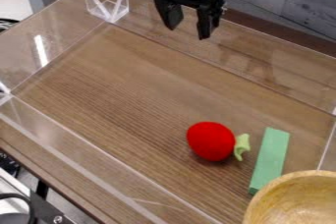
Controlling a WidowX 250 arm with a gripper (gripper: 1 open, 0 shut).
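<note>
My black gripper point(187, 24) hangs at the top centre of the view over the wooden table point(118, 100), its fingers open with nothing seen between them. A red round object point(210, 140) with a green tip lies in the lower middle, well apart from the gripper. A green bar point(269, 159) lies to its right, and a yellow bowl point(296, 206) is cut off at the bottom right corner.
A clear wire-like or plastic stand point(108, 7) is at the back left. A grey wall point(276, 12) runs along the back right. The middle and left of the table are bare. Dark cables lie at the bottom left.
</note>
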